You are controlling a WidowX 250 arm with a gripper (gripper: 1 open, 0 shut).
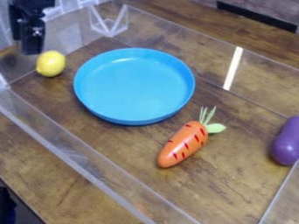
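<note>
My gripper (28,41) is at the upper left edge of the camera view, open and partly out of frame, above and left of a yellow lemon (51,64). A blue plate (133,84) lies in the middle, empty. An orange toy carrot (184,143) with green leaves lies below and right of the plate. A purple eggplant (286,141) is at the right edge.
Clear plastic walls (73,28) border the wooden table (105,166) at the left and back. The wood around the plate and carrot is mostly bare.
</note>
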